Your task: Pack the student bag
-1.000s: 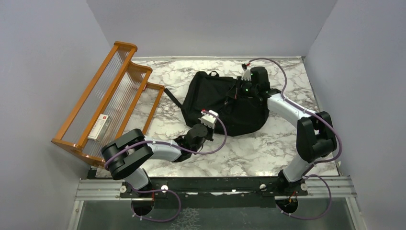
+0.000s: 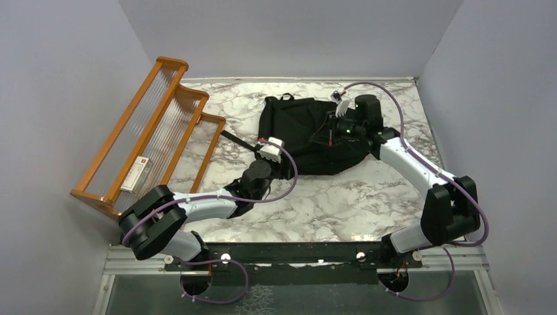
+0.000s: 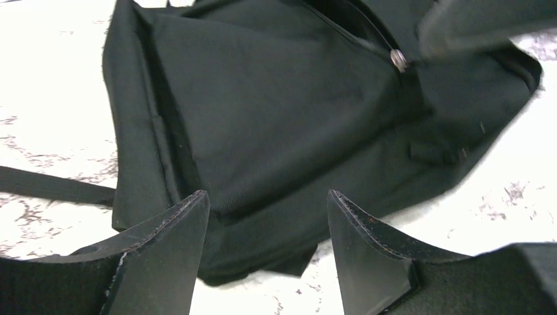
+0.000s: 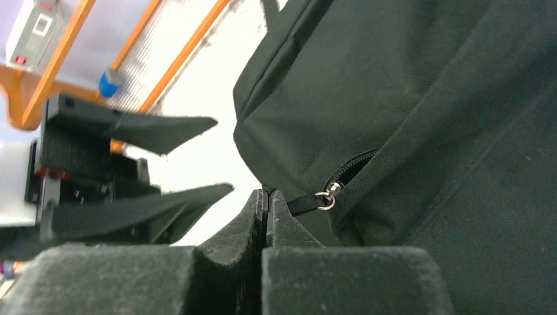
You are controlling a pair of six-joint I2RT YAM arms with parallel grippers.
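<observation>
A black bag (image 2: 289, 121) lies flat on the marble table, with its strap (image 3: 52, 187) stretching out to the left. In the right wrist view, a zipper slider (image 4: 334, 189) with a ring sits on a partly parted zipper. Its short dark pull tab (image 4: 303, 205) runs to the tips of my right gripper, which is shut on it. My left gripper is open over the bag's lower left part, its fingers apart and nothing held between them. The bag's right side is partly hidden by the right arm in the top view.
A wooden rack (image 2: 148, 131) with clear ribbed panels stands at the left, a white box (image 2: 135, 174) lying in it. Both grippers are close together over the bag. Bare marble (image 2: 341, 210) lies in front of the bag.
The bag has turned and shifted slightly under the grippers. My left gripper has opened and moved a little left and away from the front edge. The right gripper went a little to the right.
</observation>
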